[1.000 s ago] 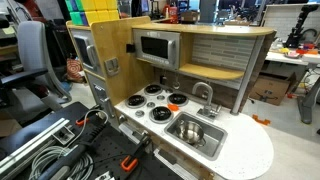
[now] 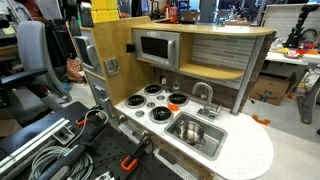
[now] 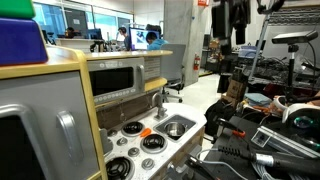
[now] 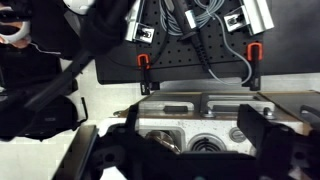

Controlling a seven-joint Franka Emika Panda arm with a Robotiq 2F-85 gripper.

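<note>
My gripper is open, its dark fingers wide apart with nothing between them. In the second exterior view the arm (image 3: 236,32) hangs high at the upper right, above the dark table and away from the counter. A metal pot (image 2: 191,131) sits in the sink (image 2: 213,147) of a toy kitchen. Between the stove burners and the sink lies a small orange item (image 3: 146,132). Below my fingers, the wrist view shows the counter's front with drawer handles (image 4: 228,109), partly hidden by the gripper.
A microwave (image 2: 157,47) stands under the wooden shelf (image 2: 215,65), beside a tall wooden panel. The faucet (image 2: 205,94) rises behind the sink. Cables (image 2: 52,160) and orange clamps (image 4: 255,62) occupy the dark table. The white counter right of the sink is bare.
A dark part of the arm now shows at the upper left of the first exterior view, where earlier none was visible. The kitchen items have not moved.
</note>
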